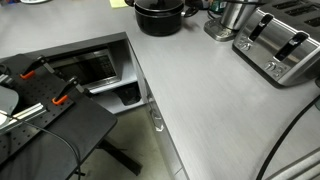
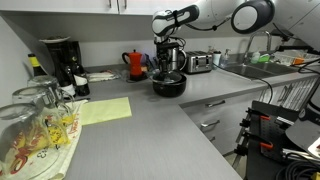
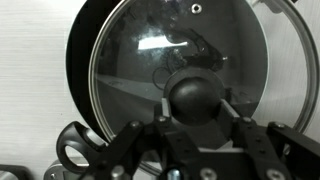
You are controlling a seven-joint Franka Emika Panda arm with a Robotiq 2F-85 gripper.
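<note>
In the wrist view my gripper is shut on the round black knob (image 3: pixel 194 92) of a clear glass lid (image 3: pixel 130 85) with a metal rim. Under the lid is a black pot (image 3: pixel 80 62). The lid lies off-centre over it: a dark crescent of the pot shows on the left, while the glass reaches past the pot's edge on the right. Whether the lid touches the pot cannot be told. Exterior view 2 has the pot (image 2: pixel 169 88) on the counter, and exterior view 1 has it (image 1: pixel 160 20) cut off at the top.
A silver toaster (image 1: pixel 285 42) and a metal container (image 1: pixel 228 20) stand right of the pot in exterior view 1. Bare counter (image 1: pixel 205 90) extends in front. On the left in exterior view 2 are glasses (image 2: pixel 45 115) and a yellow sheet (image 2: pixel 103 109).
</note>
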